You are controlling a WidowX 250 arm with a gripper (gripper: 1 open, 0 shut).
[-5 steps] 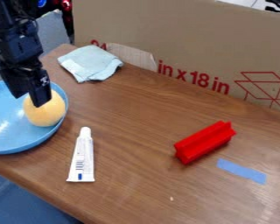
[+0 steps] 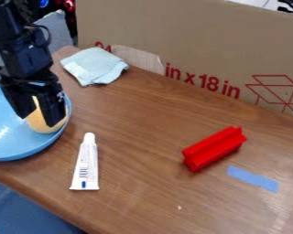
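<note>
My black gripper (image 2: 34,99) is open, lowered over a pale yellow rounded object (image 2: 47,119) on a blue plate (image 2: 12,142) at the left. The gripper partly hides the object, and whether its fingers touch it I cannot tell.
A white tube (image 2: 87,164) lies right of the plate. A folded light-blue cloth (image 2: 94,66) is at the back. A red block (image 2: 214,146) and a blue strip (image 2: 252,179) lie at the right, before a cardboard box (image 2: 204,50). The table's middle is clear.
The gripper has moved down onto the yellow object, covering more of it. The other things are unmoved.
</note>
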